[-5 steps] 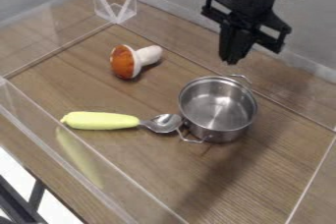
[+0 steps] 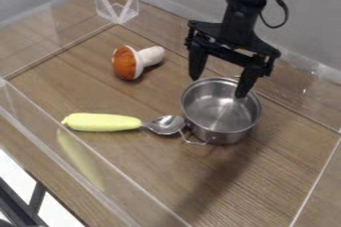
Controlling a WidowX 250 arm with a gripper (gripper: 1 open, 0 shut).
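Note:
My black gripper (image 2: 220,76) hangs open over the back part of a steel pot (image 2: 221,121), its two fingers pointing down with nothing seen between them. The pot stands on the wooden counter, right of centre, with wire handles. Left of it lies a spoon (image 2: 166,124) with a pale yellow, corn-like handle (image 2: 104,122). An orange and white mushroom-shaped object (image 2: 130,64) lies at the upper left, apart from the pot.
A clear plastic corner piece stands at the back left. A wall rises behind the arm. The counter (image 2: 266,181) is clear at the front right. Clear panels edge the left side.
My gripper has come down and forward from the back of the scene to just over the pot. The objects on the counter have not visibly moved.

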